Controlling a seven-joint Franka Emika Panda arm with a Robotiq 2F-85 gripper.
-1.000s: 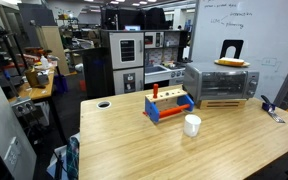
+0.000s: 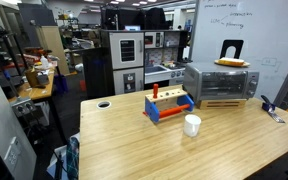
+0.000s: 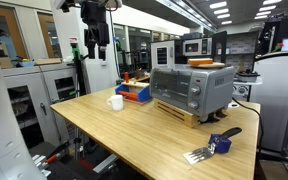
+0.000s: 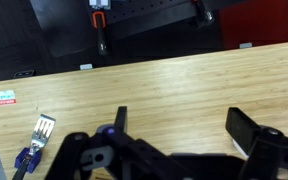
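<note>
My gripper stands open high above the table, with bare wood visible between its two dark fingers in the wrist view. In exterior view 2 the gripper (image 3: 97,51) hangs over the table's far left part, touching nothing. A white mug (image 2: 192,125) stands on the wooden table (image 2: 134,150); the same mug (image 3: 116,102) shows in exterior view 2. In the wrist view, a white edge (image 4: 236,146) peeks out beside the right finger, mostly hidden. Behind the mug is a blue wooden rack (image 2: 166,103) with a red peg and a red bar.
A silver toaster oven (image 3: 192,88) sits on a wooden stand (image 3: 177,114), something orange and white (image 3: 201,62) on top. Near the table edge lies a metal spatula (image 3: 198,155) by a blue holder (image 3: 220,145). Much of the table's front is clear.
</note>
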